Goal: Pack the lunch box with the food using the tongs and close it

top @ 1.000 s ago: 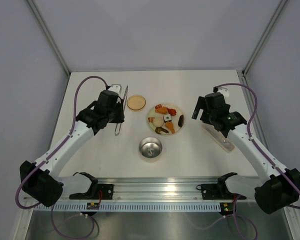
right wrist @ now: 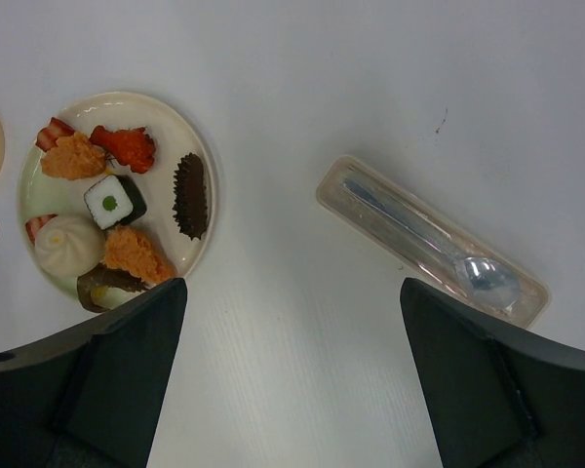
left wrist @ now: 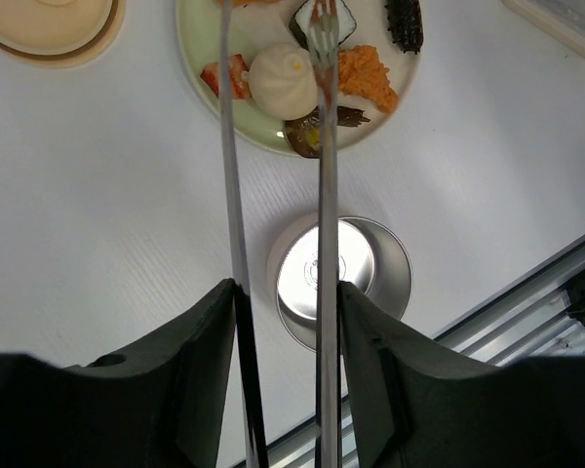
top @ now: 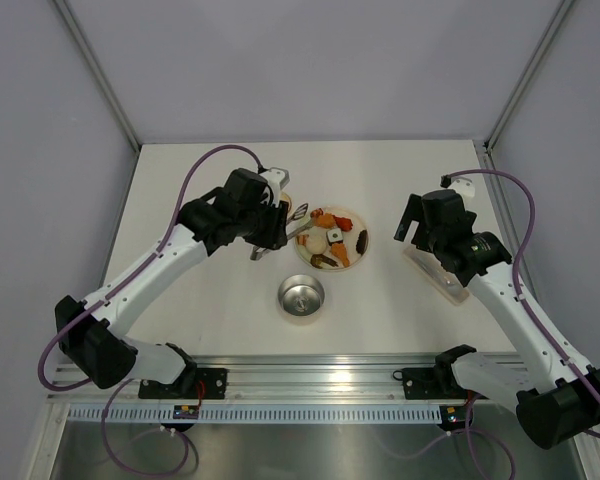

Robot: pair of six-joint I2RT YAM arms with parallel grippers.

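A plate [top: 355, 256] of food holds a bun [right wrist: 68, 246], rice roll [right wrist: 109, 201], fried pieces [right wrist: 136, 254], bacon, red meat and a dark spiky piece [right wrist: 190, 195]. My left gripper [top: 275, 240] holds long metal tongs [left wrist: 328, 195] over the plate's left side; their tips are above the food, parted. A steel bowl [top: 301, 297] stands below the plate. My right gripper [top: 410, 222] hangs open, right of the plate, with nothing between its fingers.
A clear oblong box [right wrist: 370, 214] with a spoon lies at the right. A round wooden lid [left wrist: 49, 29] is behind the left gripper. The table's left part is clear.
My left gripper has swung right with the tongs, from left of the lid to over the plate. The right arm has shifted slightly to the right.
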